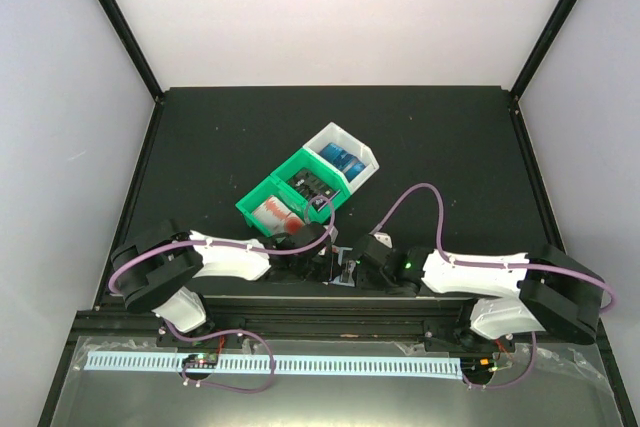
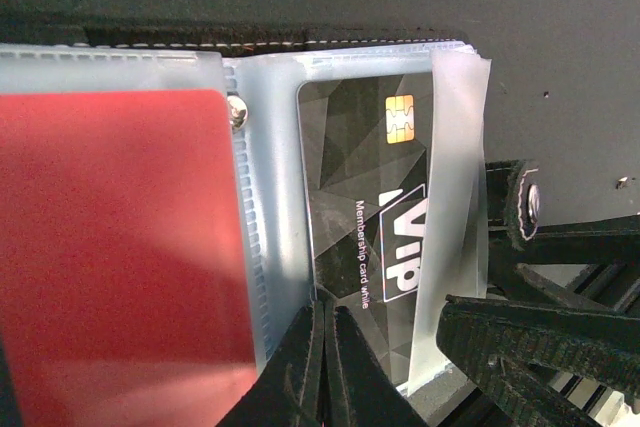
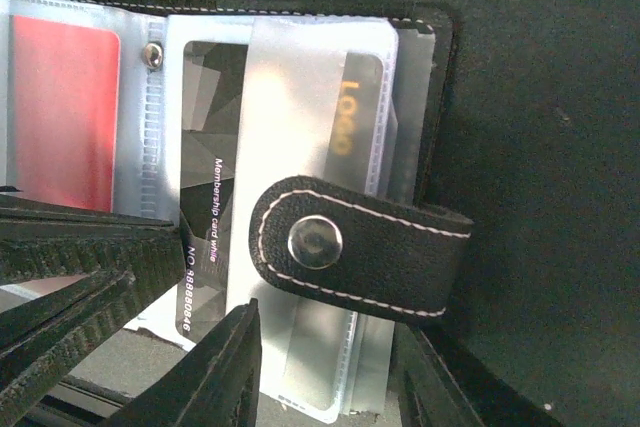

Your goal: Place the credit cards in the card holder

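Observation:
The card holder lies open with clear sleeves point(image 2: 275, 147) over a dark cover. Its left-hand sleeve shows a red card point(image 2: 120, 247); a black VIP card point(image 2: 345, 177) sits in the sleeve beside it, partly covered by a raised clear leaf point(image 2: 455, 167). My left gripper is shut, its tips at the black card's left edge, nothing visible between them. In the right wrist view, my right gripper stands partly open over the loose clear leaf point(image 3: 285, 107), with a snap strap point(image 3: 360, 247) just beyond its fingers. Whether the leaf passes between the tips cannot be told.
Beyond the grippers, in the top view, a green bin point(image 1: 260, 190) holds red-and-white and black cards, and a white bin point(image 1: 368, 172) holds blue cards. Both arms crowd the holder near the front edge. Back and right of the black table point(image 1: 440, 147) are clear.

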